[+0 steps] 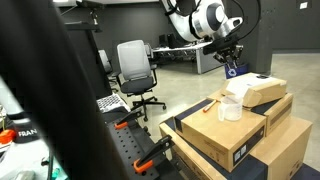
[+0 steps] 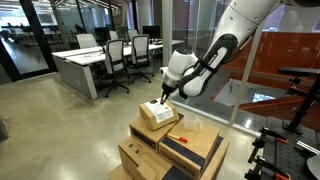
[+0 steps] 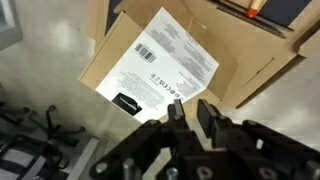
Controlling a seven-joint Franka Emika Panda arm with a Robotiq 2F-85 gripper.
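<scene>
My gripper is open in the wrist view, its two dark fingertips apart and nothing between them. Below it lies a cardboard box with a large white printed label. The label has a barcode and a black patch. In the first exterior view the gripper hangs from the white arm, above and behind the small carton. The same carton shows its pale face in the second exterior view. A clear container and an orange-handled tool rest on the larger box beside it.
Large cardboard boxes are stacked under the smaller items. An office chair stands behind at left in the first exterior view. Desks and chairs fill the background of the second. Open floor lies left of the boxes there.
</scene>
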